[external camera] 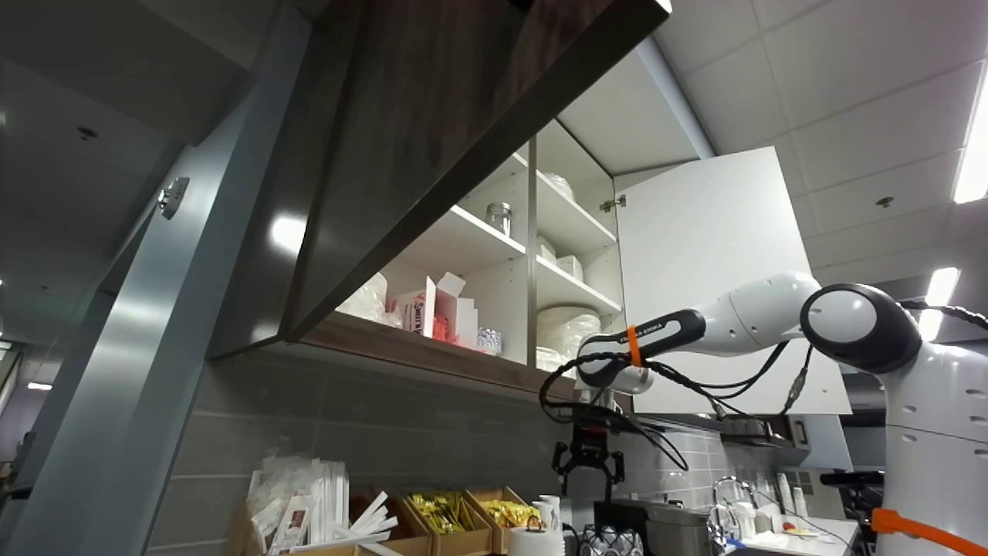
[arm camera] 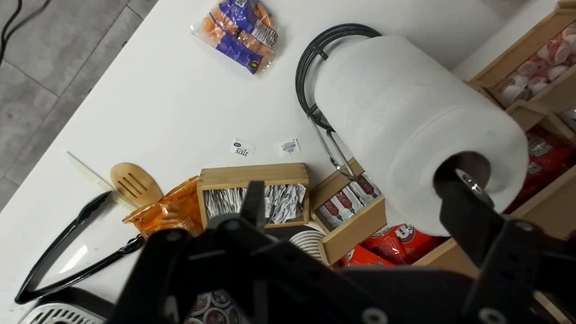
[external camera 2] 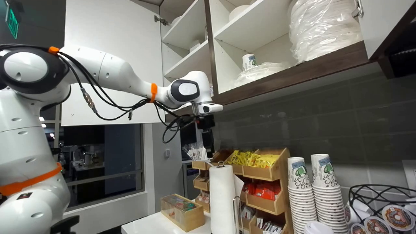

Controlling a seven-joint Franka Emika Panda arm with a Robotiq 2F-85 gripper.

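My gripper [external camera: 589,483] hangs fingers-down below the open upper cabinet, its two fingers spread with nothing between them. The wrist view shows the gripper from above, one dark finger [arm camera: 252,203] over the wooden packet box [arm camera: 254,173] and the other overlapping the top of the paper towel roll [arm camera: 410,124]. Whether that finger touches the roll cannot be told. In exterior view 2, the gripper [external camera 2: 208,150] appears edge-on, just above the towel roll [external camera 2: 222,199].
Stacked cups [external camera 2: 301,199] and a wire basket [external camera 2: 384,191] stand right of the wooden snack organizer [external camera 2: 269,171]. The cabinet's lower edge [external camera 2: 288,80] runs overhead. On the white counter [arm camera: 156,108] lie a snack bag [arm camera: 240,32], a slotted spoon [arm camera: 135,183] and tongs [arm camera: 70,254].
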